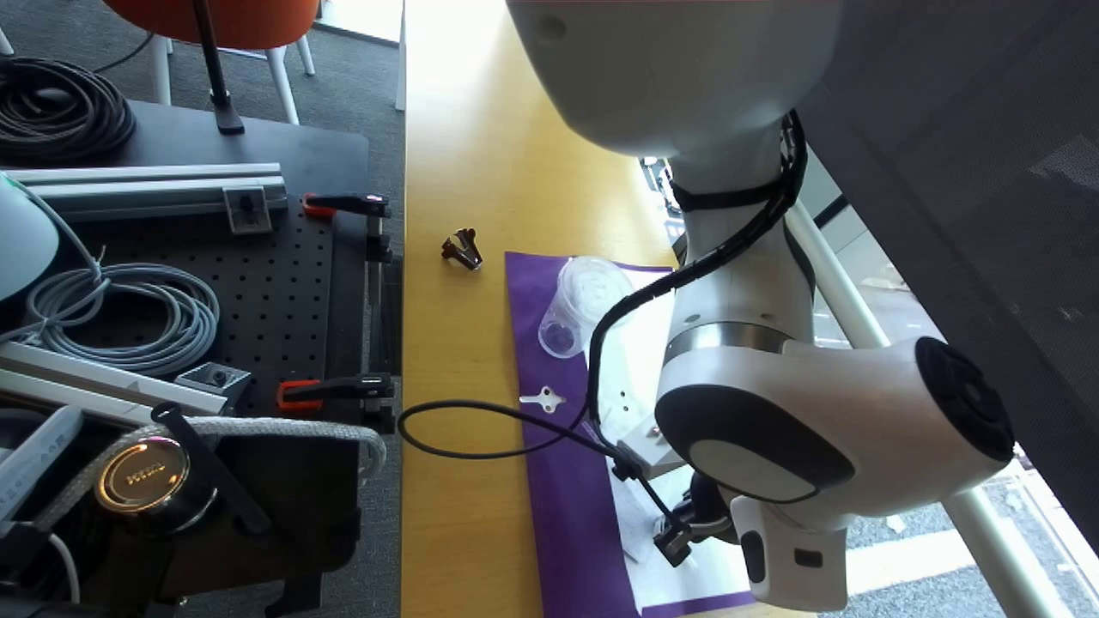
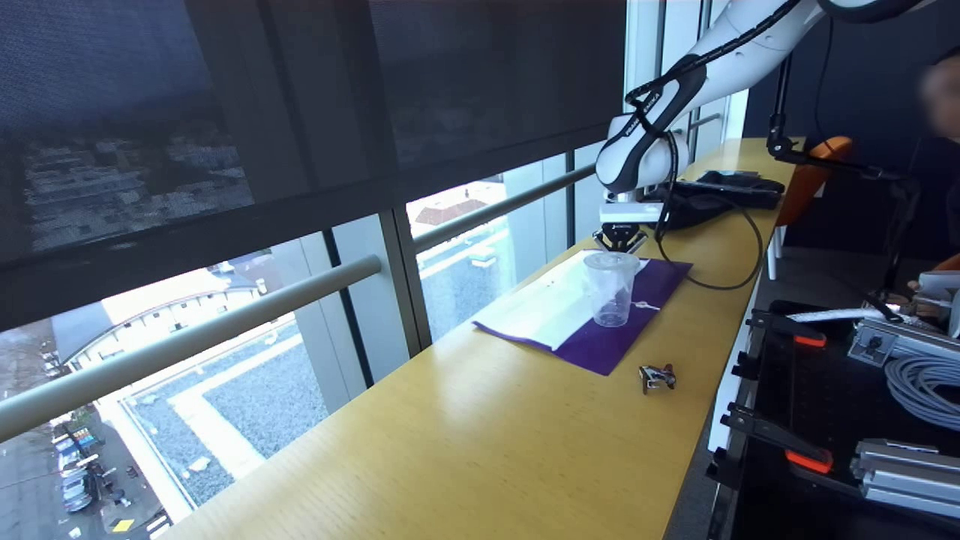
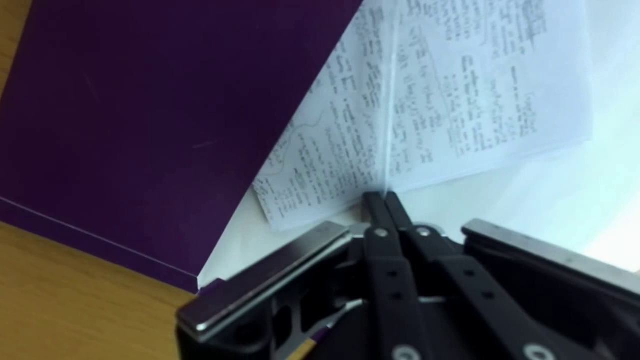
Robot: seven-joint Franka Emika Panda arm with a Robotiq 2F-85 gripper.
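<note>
In the wrist view, my gripper is shut, its black fingers side by side. Its tips sit at the lower edge of folded white paper [image 3: 486, 90] covered in handwriting. A thin pale strip or fold [image 3: 390, 96] runs up from the tips; I cannot tell whether any of it is pinched. Beneath is a white surface, with a purple sheet [image 3: 150, 108] to the left. From exterior view 2, the gripper [image 2: 621, 241] points down at the far end of the purple sheet [image 2: 589, 355], behind a clear plastic cup [image 2: 612, 301].
A small key-like cutout [image 1: 543, 400] shows on the purple sheet. A dark staple remover [image 1: 463, 248] lies on bare wood near the table's edge. My arm's cable [image 1: 464, 453] loops over the table. Window rail [image 2: 486, 216] borders one side; the near tabletop is clear.
</note>
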